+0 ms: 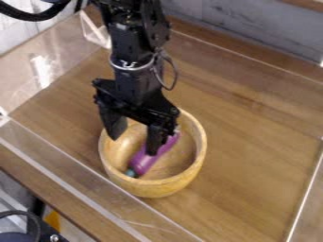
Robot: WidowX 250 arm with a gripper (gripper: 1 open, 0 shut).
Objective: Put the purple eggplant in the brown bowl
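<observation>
The purple eggplant [147, 162] lies in the brown bowl [176, 181], slanting from upper right down to its greenish stem end near the front left wall. Directly over the bowl is my black gripper [136, 135], pointing down. Its two fingers stand apart, one on the left near the bowl's back rim and one on the right. The right finger covers part of the eggplant's upper end, so whether they touch cannot be told. Nothing is seen held between the fingers.
Bare wooden table [245, 142] extends to the right of the bowl and behind it. A pale raised edge [76, 184] runs along the left front side. Dark cables [18, 225] lie beyond it at the lower left.
</observation>
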